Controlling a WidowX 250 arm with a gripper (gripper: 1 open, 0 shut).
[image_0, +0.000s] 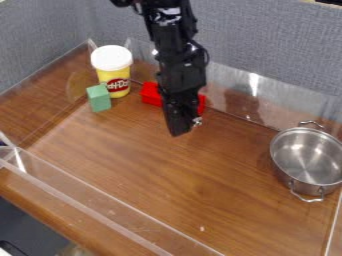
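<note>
The black robot arm hangs from the top centre, its gripper (182, 122) low over the wooden table, just in front of a red block (151, 95) that it partly hides. The gripper looks shut, with nothing visible between its fingers. Left of it are a yellow tub with a white lid (115, 82) and a small green block (98, 97).
A steel pot (306, 160) with two handles stands on the right. The front and middle of the table (160, 190) are clear. Clear panels edge the table at the back and front left, with a grey wall behind.
</note>
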